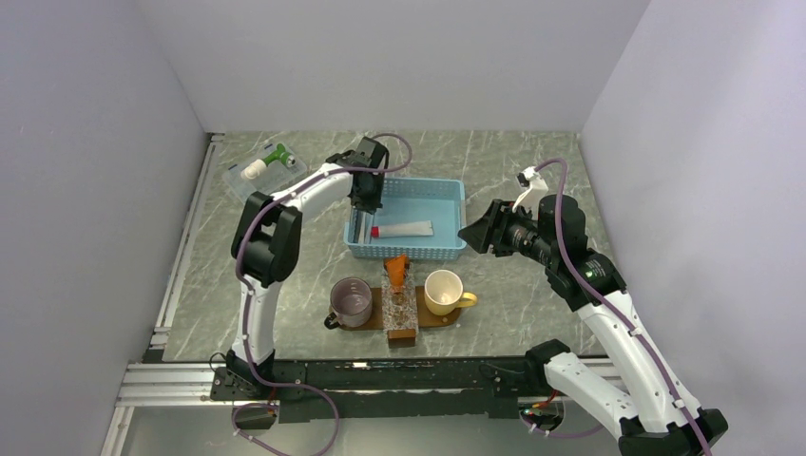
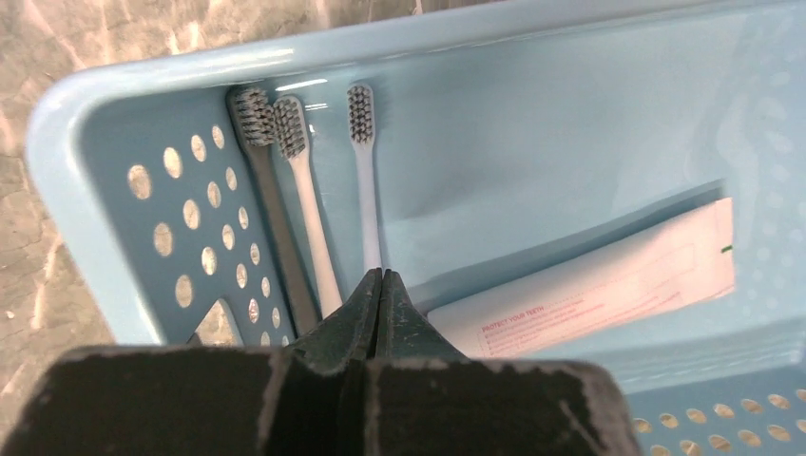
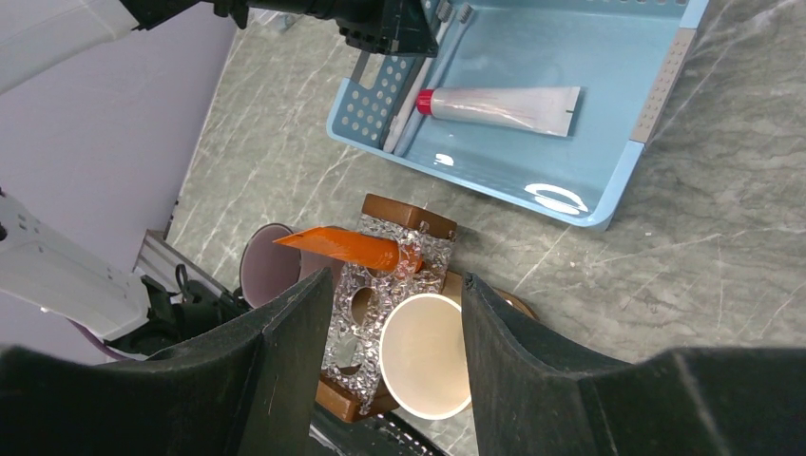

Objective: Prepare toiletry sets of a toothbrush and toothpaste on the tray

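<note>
The blue basket (image 1: 418,255) holds a white toothpaste tube (image 1: 404,229) with a red cap, lying flat. Along its left wall are a dark toothbrush (image 2: 280,209), a cream toothbrush (image 2: 314,223) and a pale-lilac toothbrush (image 2: 367,199). My left gripper is shut with nothing between its fingers, its tips over the pale-lilac handle, whose lower part they hide. My right gripper is open and empty, in the air right of the basket. A brown wooden tray (image 1: 374,302) bears a grey mug (image 1: 352,299), a cream mug (image 1: 441,289) and a speckled holder (image 1: 400,309) with an orange tube (image 1: 395,271).
At the back left of the table lies a clear shallow container (image 1: 228,176) with a green-and-white item (image 1: 269,161) in it. The marble-patterned table is bare right of the basket and at the front left.
</note>
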